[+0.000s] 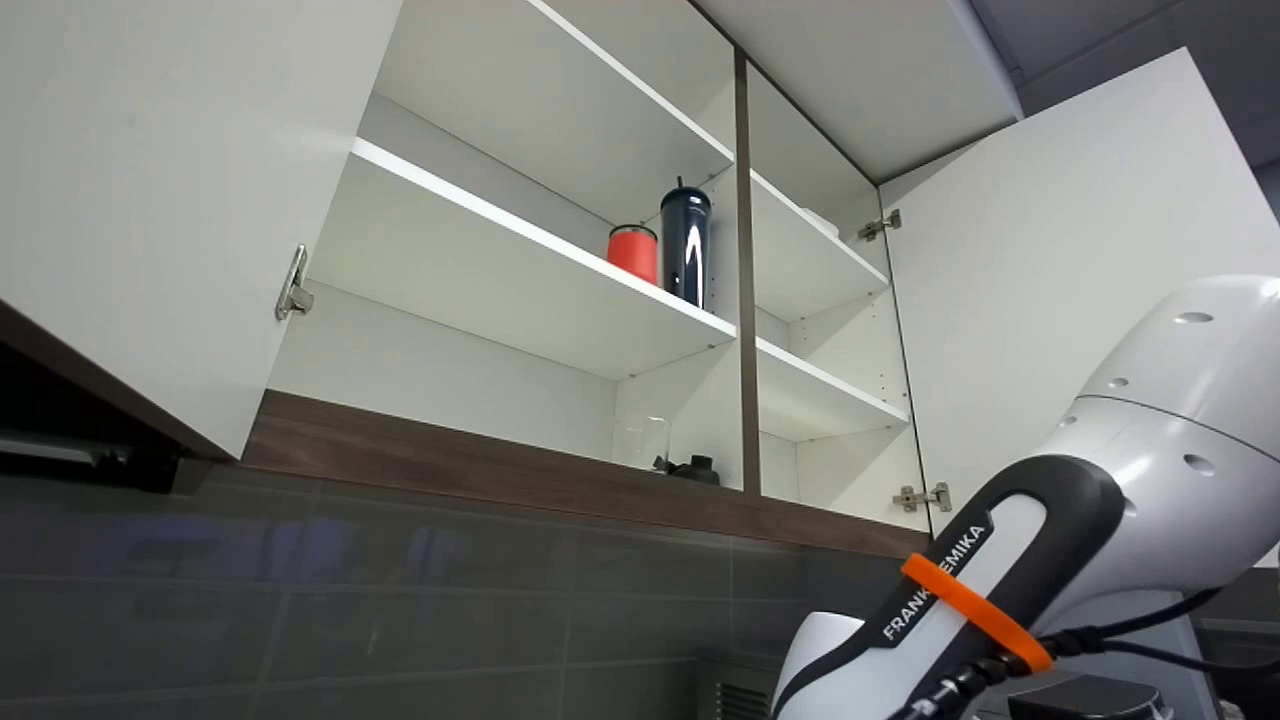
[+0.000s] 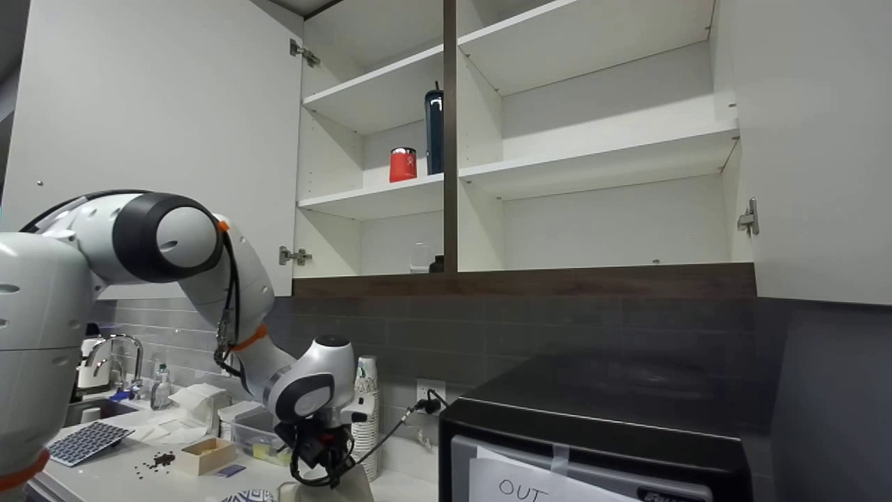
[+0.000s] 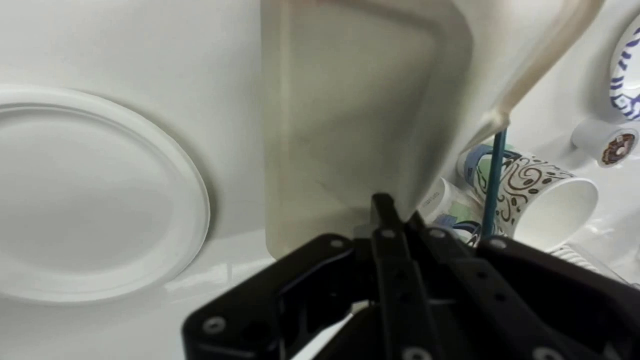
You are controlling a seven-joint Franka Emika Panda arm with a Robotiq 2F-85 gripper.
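In the wrist view my gripper is shut, its two black fingers side by side. Just beyond the fingertips is a large, pale beige, opaque container [image 3: 348, 132], blurred by closeness. Whether the fingers touch its wall cannot be told. A pale handle-like strip [image 3: 543, 66] runs along its right side. From exterior view 2, the hand [image 2: 322, 447] is low over the counter, right above a beige container [image 2: 357, 487]; the fingertips are hidden there. Exterior view 1 shows the arm [image 1: 1152, 444] at right, with the gripper out of frame.
A white plate [image 3: 90, 198] lies left of the container; patterned paper cups [image 3: 525, 192] and a thin blue stick [image 3: 493, 180] are at its right. Above, the open cabinet holds a red cup [image 2: 403, 164] and dark tumbler [image 2: 435, 130]. A black microwave [image 2: 594, 410] stands right of the arm.
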